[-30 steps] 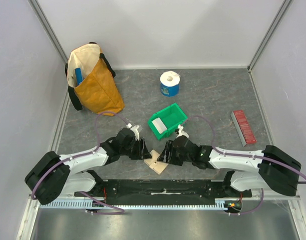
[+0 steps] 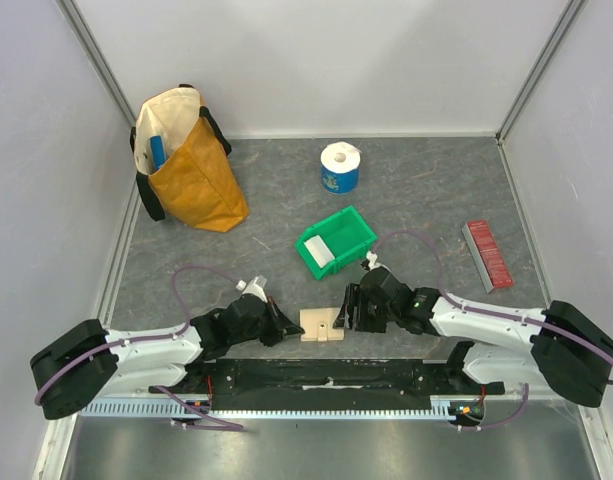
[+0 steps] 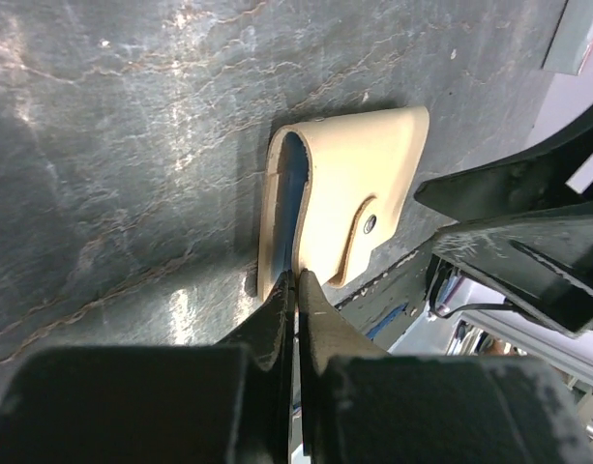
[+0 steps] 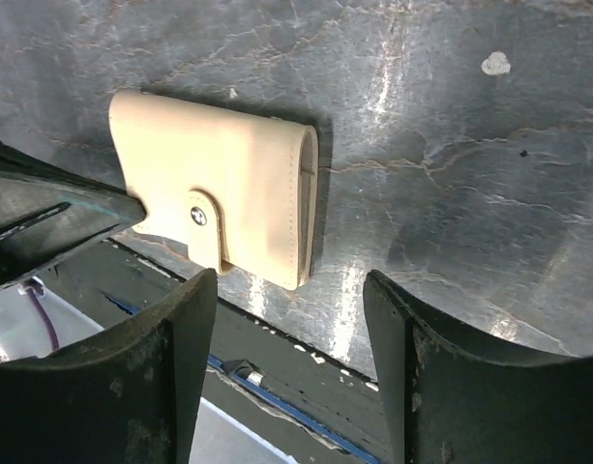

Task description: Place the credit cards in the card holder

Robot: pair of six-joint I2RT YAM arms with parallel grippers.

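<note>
The beige leather card holder [image 2: 321, 322] lies on the dark table between the grippers, its snap tab facing the front edge. My left gripper is shut at one side edge of it, nothing visible held between its fingers. My right gripper stands open at the holder's other side, nothing between its fingers. In the top view a small white stack, possibly the cards [image 2: 319, 250], lies in the green tray [image 2: 346, 232].
An orange tote bag [image 2: 201, 185] stands back left, a blue-and-white roll [image 2: 340, 175] at the back, and a red box [image 2: 489, 254] at the right. The table's front edge is close below the holder.
Since a second ago the holder has turned to lie square with the front edge. My left gripper has moved toward the front and shut; my right gripper has shifted slightly.
</note>
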